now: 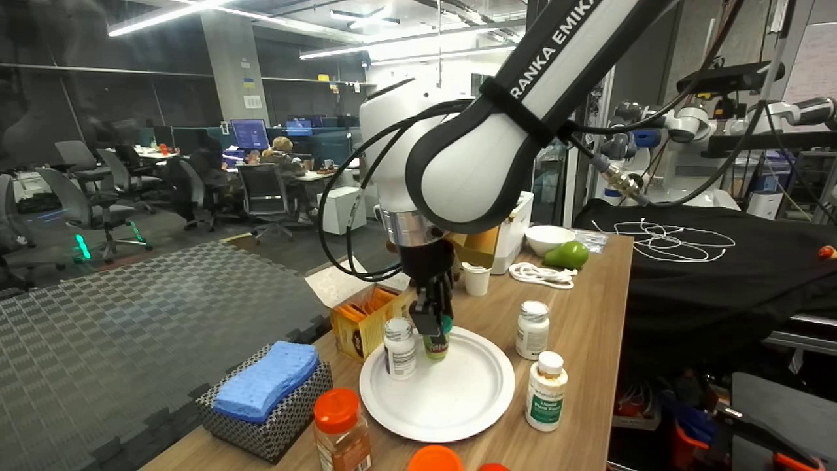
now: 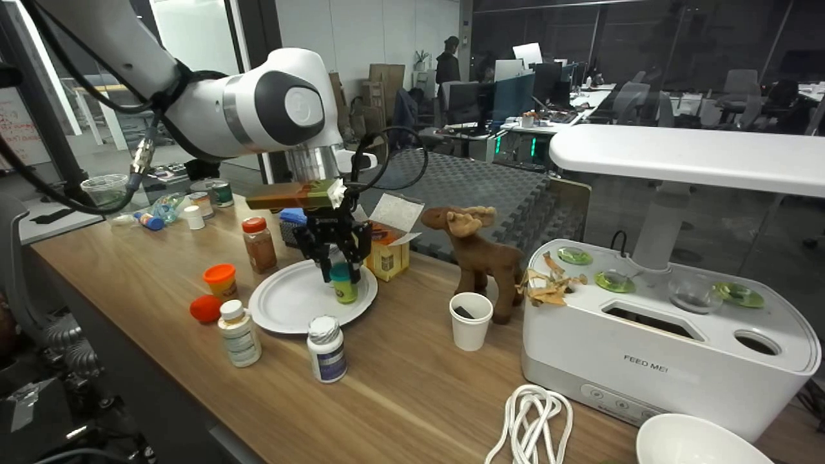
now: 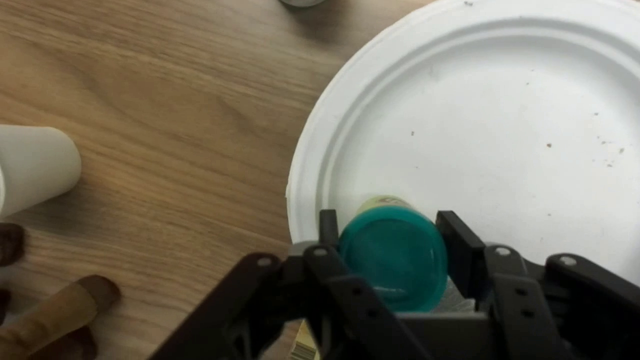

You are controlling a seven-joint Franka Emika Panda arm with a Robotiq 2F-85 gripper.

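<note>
A small green tub with a teal lid (image 3: pixel 393 258) is between the fingers of my gripper, which is shut on it. In exterior view 1 the tub (image 1: pixel 437 346) is at the far side of the white plate (image 1: pixel 463 396), just right of a white pill bottle (image 1: pixel 400 353) standing on that plate. From exterior view 2 the tub (image 2: pixel 344 287) looks upright, at or just above the plate's surface; whether its base touches cannot be told. The pill bottle is mostly hidden behind the gripper there.
Two white bottles (image 1: pixel 533 330) (image 1: pixel 546 392) stand right of the plate. An open yellow box (image 1: pixel 361 318), a red-lidded jar (image 1: pixel 342 432) and a blue sponge (image 1: pixel 268 381) flank its left. A paper cup (image 2: pixel 470 321) and a brown toy moose (image 2: pixel 487 259) stand nearby.
</note>
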